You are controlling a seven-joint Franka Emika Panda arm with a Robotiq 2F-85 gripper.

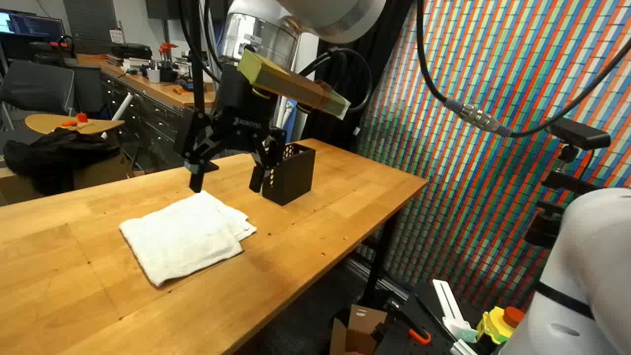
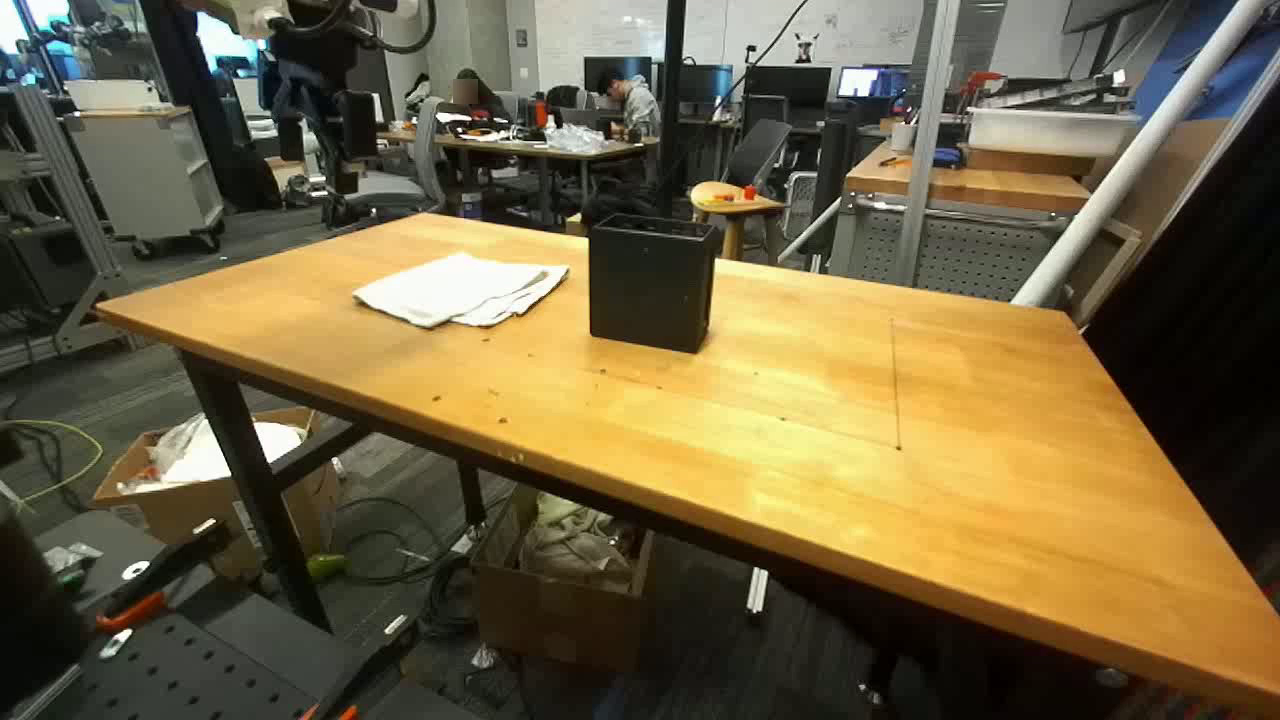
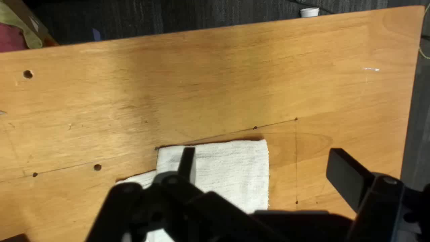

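A folded white cloth lies flat on the wooden table, with one corner layer offset from the rest. The same cloth shows left of the black box in the second exterior view. My gripper hangs above the table near the cloth's far edge, fingers wide apart and nothing between them. From the wrist, the cloth appears below the gripper, partly hidden by one finger. In the second exterior view the gripper is at the upper left, above and beyond the table edge as seen there.
A black box with a perforated side stands upright on the table, close to my gripper in the first exterior view. Most of the tabletop to the box's right is bare. The table's edge crosses the top of the wrist view.
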